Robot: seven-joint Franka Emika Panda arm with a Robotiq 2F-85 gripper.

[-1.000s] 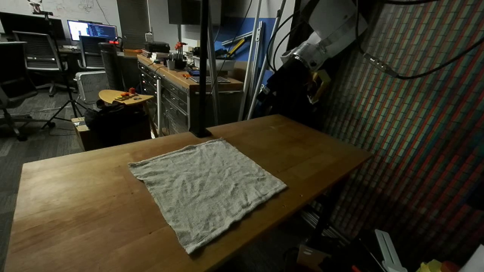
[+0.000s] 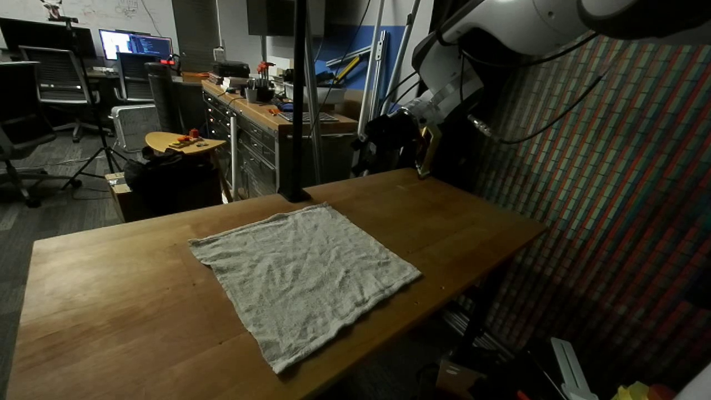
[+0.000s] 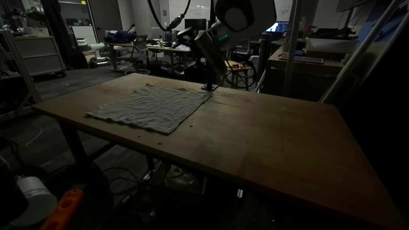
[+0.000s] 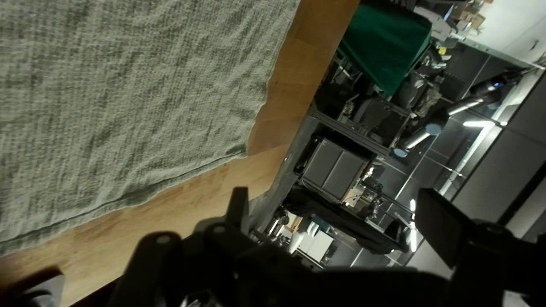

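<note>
A grey cloth [image 2: 306, 273] lies spread nearly flat on the wooden table, lightly wrinkled, with one corner slightly turned at its left. Exterior view 2 has the same cloth [image 3: 153, 107] toward the table's far left half. Up close in the wrist view, the cloth [image 4: 128, 92] fills the upper left, one corner near the table edge. My gripper is open, its dark fingers wide apart with nothing between them. In exterior view 1 the gripper [image 2: 390, 150] hangs in shadow above the table's back edge, apart from the cloth; its fingertips are hard to make out there.
The table [image 2: 120, 300] is bare around the cloth, with wide free room on both sides. A black post [image 2: 296, 100] rises from its back edge, close to the cloth's far corner. A patterned curtain [image 2: 600, 180] hangs to the right.
The arm and gripper have moved left and somewhat lower in exterior view 1, toward the table's back edge. The cloth has not moved.
</note>
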